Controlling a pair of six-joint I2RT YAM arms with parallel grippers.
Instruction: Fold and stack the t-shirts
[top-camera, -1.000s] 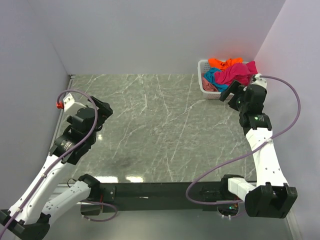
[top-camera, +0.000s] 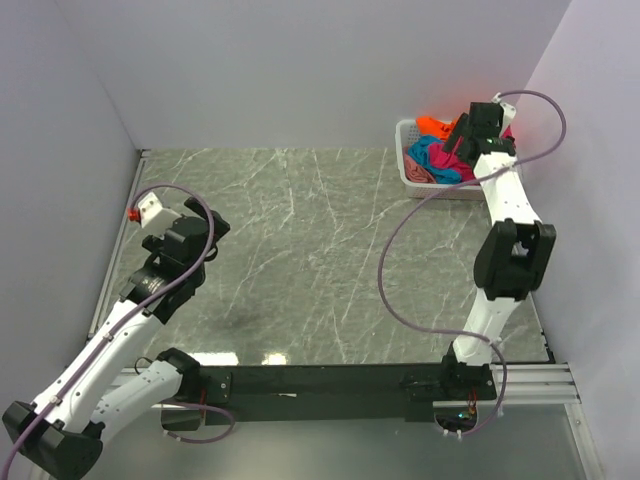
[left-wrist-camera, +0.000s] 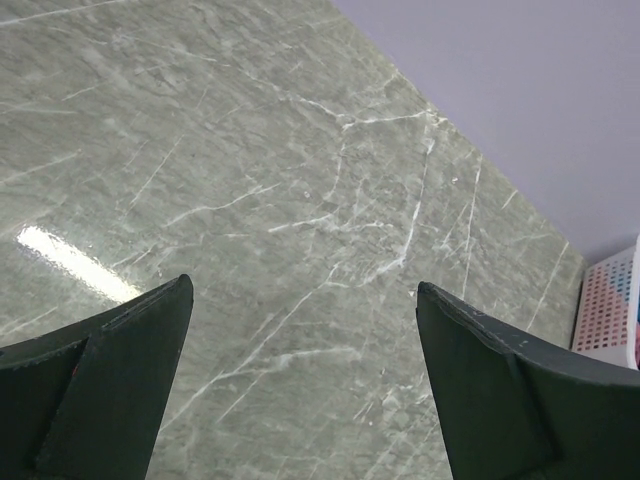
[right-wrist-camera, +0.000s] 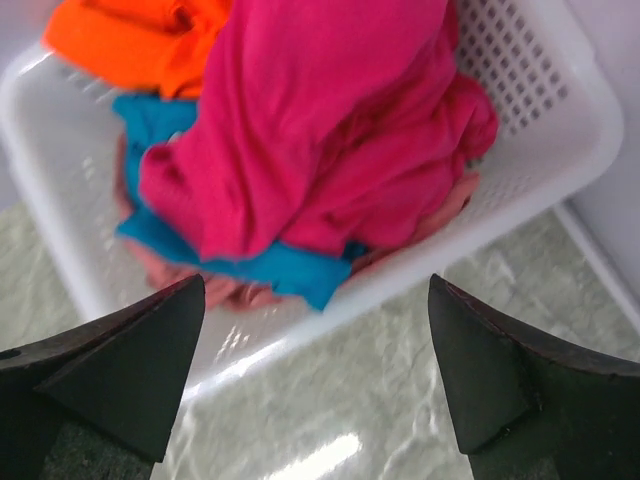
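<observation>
Crumpled shirts lie heaped in a white basket (right-wrist-camera: 400, 282) at the table's back right. In the right wrist view a magenta shirt (right-wrist-camera: 330, 130) tops the pile, with an orange shirt (right-wrist-camera: 140, 45) behind it. A blue shirt (right-wrist-camera: 285, 268) and a dusky pink shirt (right-wrist-camera: 235, 292) show underneath. My right gripper is open over the basket's near side, its fingers (right-wrist-camera: 120, 375) apart and empty. Above the left part of the table, my left gripper is also open with only bare surface beyond its fingers (left-wrist-camera: 110, 385).
The grey marbled table (top-camera: 300, 250) is bare across its middle. Walls rise behind it and at both sides, with the basket close to the back and right walls. A purple cable (top-camera: 385, 285) from the right arm loops over the table's right part.
My right arm has reached backward, bringing its gripper from in front of the basket to over it.
</observation>
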